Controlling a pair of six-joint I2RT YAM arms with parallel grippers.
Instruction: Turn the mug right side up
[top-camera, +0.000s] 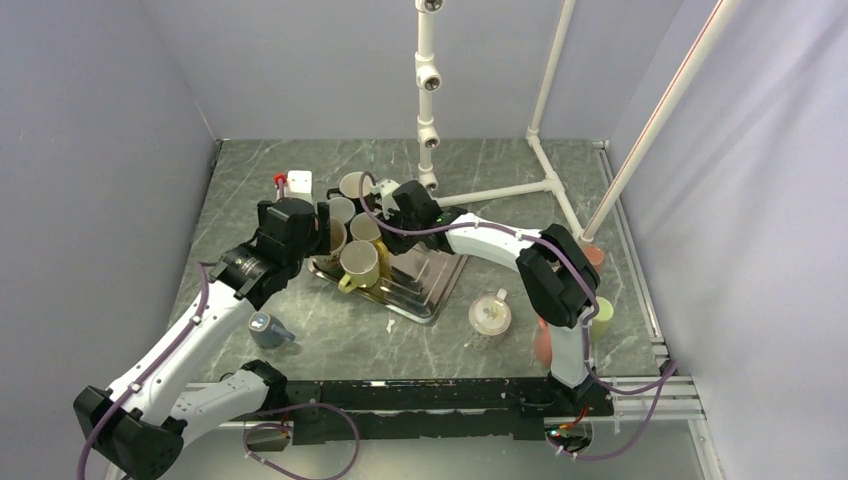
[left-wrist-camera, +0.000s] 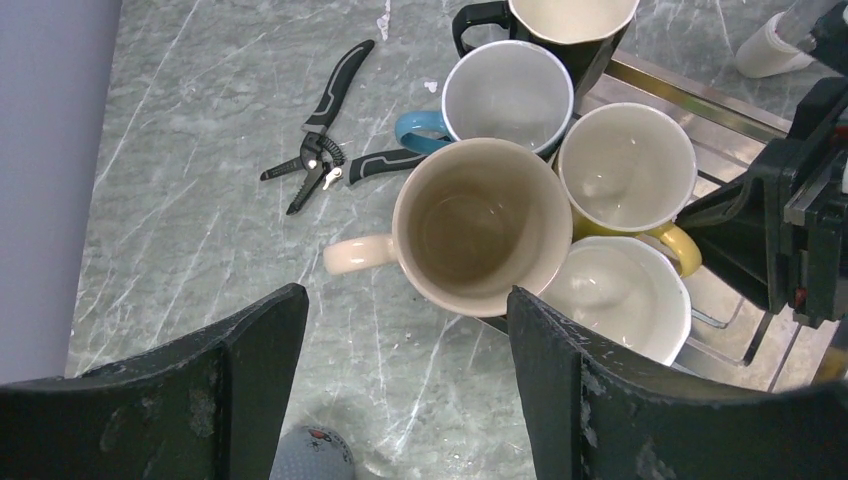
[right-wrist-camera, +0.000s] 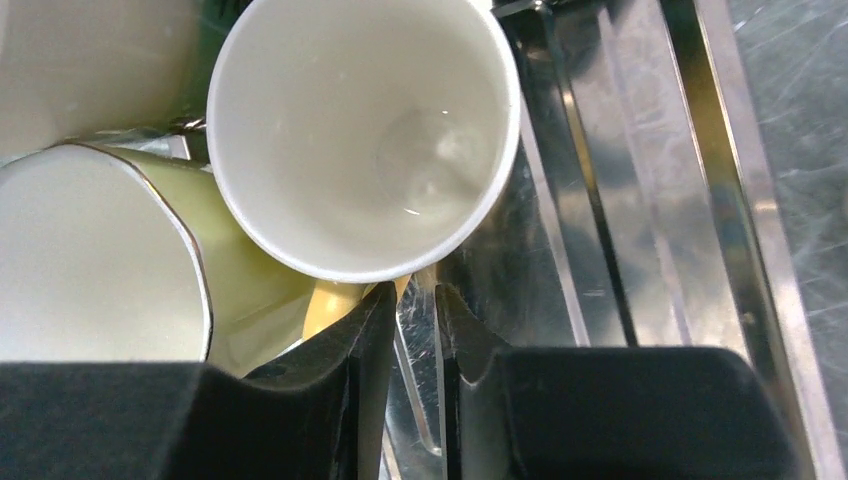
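Several upright mugs crowd the metal tray (top-camera: 430, 310): a cream mug (left-wrist-camera: 480, 220), a blue-handled mug (left-wrist-camera: 505, 95), a dark mug (left-wrist-camera: 590, 40) and yellow mugs (left-wrist-camera: 625, 165). A grey-blue mug (top-camera: 265, 330) lies on its side at the front left. My left gripper is open above the mugs' left side, nothing between its fingers. My right gripper is low at the yellow handle under a white mug rim, its fingertips a small gap apart; whether it holds the handle is unclear.
Pruning shears (left-wrist-camera: 320, 140) lie left of the mugs. A lidded cup (top-camera: 489, 315) stands right of the tray, with a pink item (top-camera: 543, 345) and green cup (top-camera: 601, 315) further right. A white pipe frame (top-camera: 490, 195) stands behind.
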